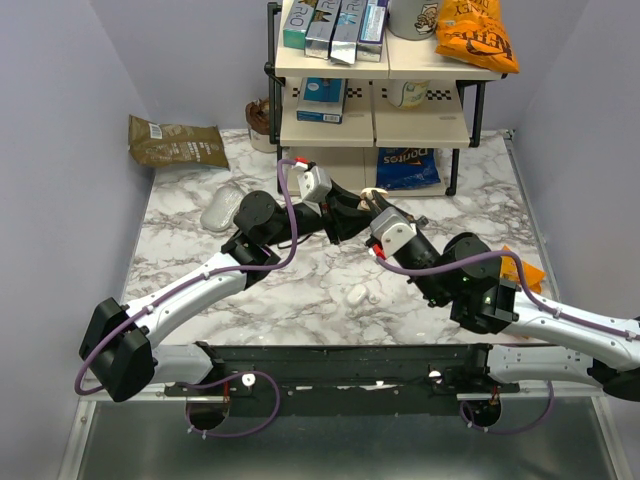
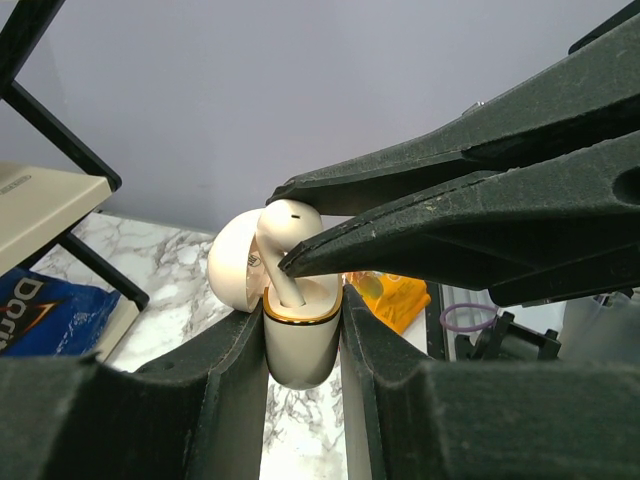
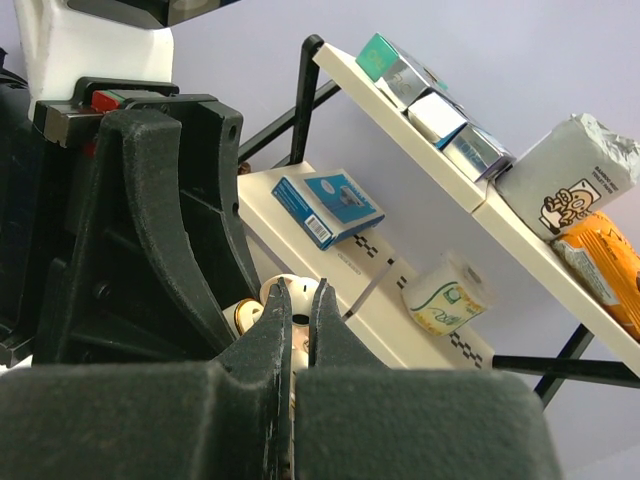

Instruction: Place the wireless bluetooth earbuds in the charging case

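The two grippers meet at the centre of the top view. My left gripper is shut on the white charging case, which stands upright with its rounded lid open in the left wrist view. My right gripper is shut on a white earbud, whose stem reaches down into the case; its fingertips sit right over the case. How far the earbud is seated I cannot tell. Small white items lie on the marble table below.
A shelf rack with boxes and bags stands at the back. A brown bag and a clear container lie at left, an orange bag at right behind my right arm. The front middle table is mostly clear.
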